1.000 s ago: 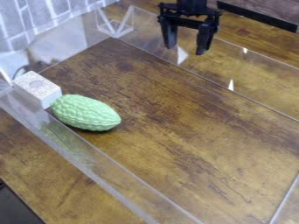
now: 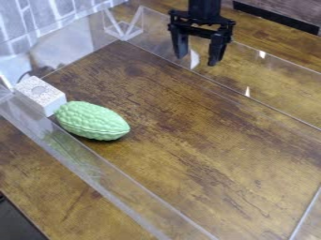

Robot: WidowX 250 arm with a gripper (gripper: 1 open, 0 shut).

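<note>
My black gripper (image 2: 198, 49) hangs at the top centre of the view, near the far clear wall of the enclosure, with its two fingers apart and nothing seen between them. A pale green, bumpy gourd-like object (image 2: 93, 120) lies on its side on the wooden floor at the left. Just behind it, by the left clear wall, sits a speckled white block (image 2: 40, 94).
Clear plastic walls (image 2: 269, 81) border the wooden work surface (image 2: 207, 150). The middle and right of the surface are bare. A pale patterned cloth (image 2: 51, 28) is behind the enclosure at the upper left.
My gripper has shifted slightly left and down compared with a second ago. The green object and the white block stay where they were.
</note>
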